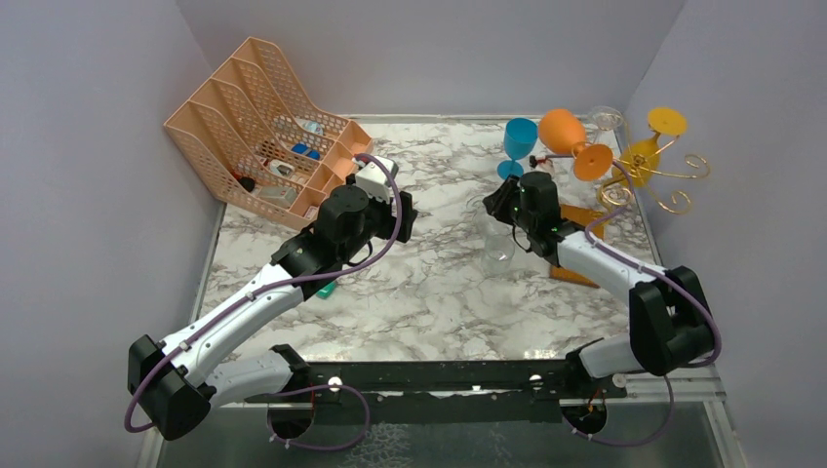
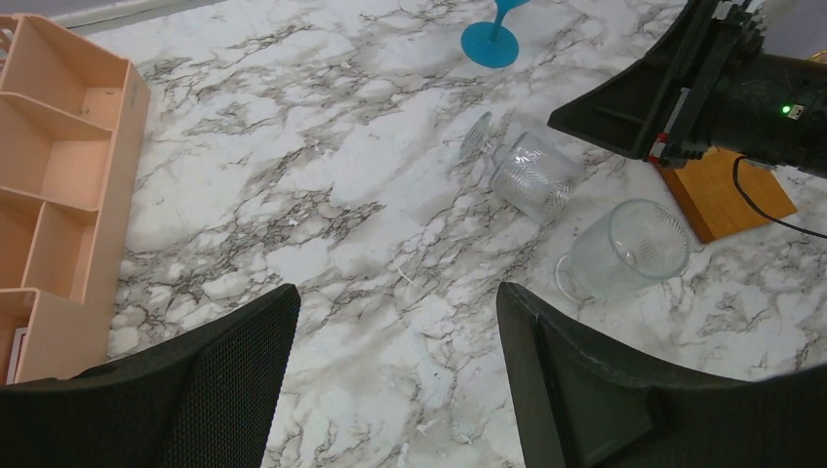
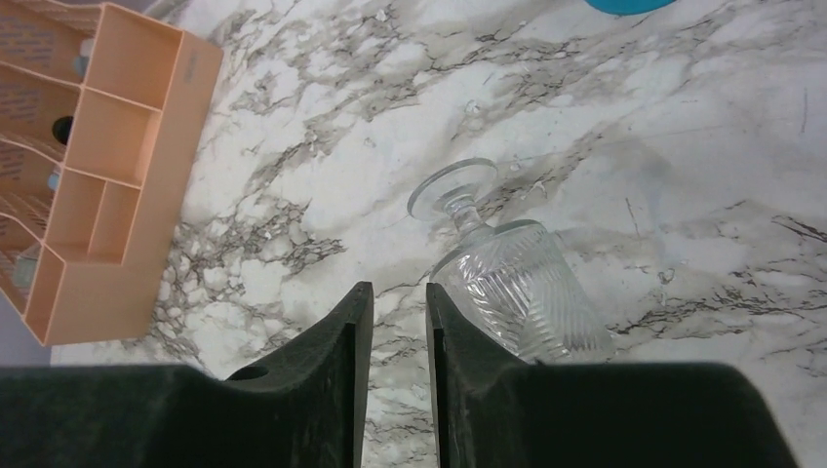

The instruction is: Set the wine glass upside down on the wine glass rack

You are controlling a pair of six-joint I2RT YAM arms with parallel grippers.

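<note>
Two clear glasses lie on their sides on the marble table: a stemmed glass and a second glass nearer the front. My right gripper hangs just above the stemmed glass, its fingers fairly close together, nothing visible between them. My left gripper is over the middle-left, fingers apart and empty. At the top right stands the gold wire rack, holding orange, yellow and clear glasses.
A blue goblet stands at the back, beside the rack. A peach perforated organiser fills the back left. A wooden board lies under the rack at the right. The front middle is clear.
</note>
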